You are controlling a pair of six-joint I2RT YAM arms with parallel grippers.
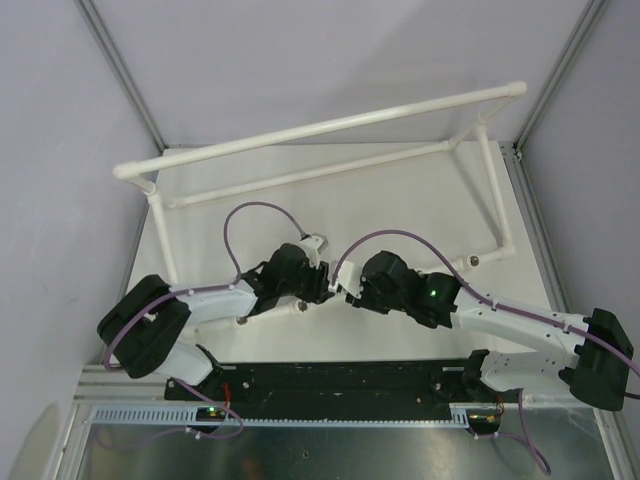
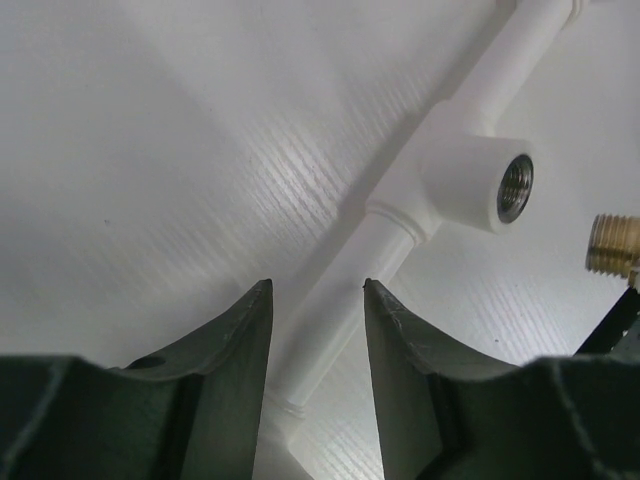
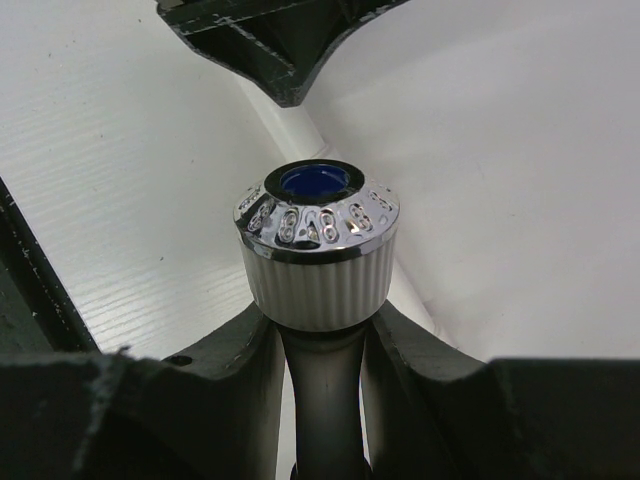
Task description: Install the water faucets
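Observation:
My right gripper (image 1: 353, 298) is shut on a chrome faucet (image 3: 320, 290) with a ribbed barrel and blue cap centre. In the left wrist view, a threaded brass end (image 2: 614, 245) shows at the right edge. Beside it is a white tee fitting (image 2: 467, 179) with a threaded socket, on a white pipe (image 2: 340, 295). My left gripper (image 1: 323, 290) is part open, with nothing between its fingertips, over that pipe short of the tee. The two grippers are close together at the front middle.
A raised white pipe frame (image 1: 319, 124) spans the back and sides of the white board (image 1: 350, 190). A dark strip (image 1: 332, 377) runs along the front edge, and grey walls stand at both sides.

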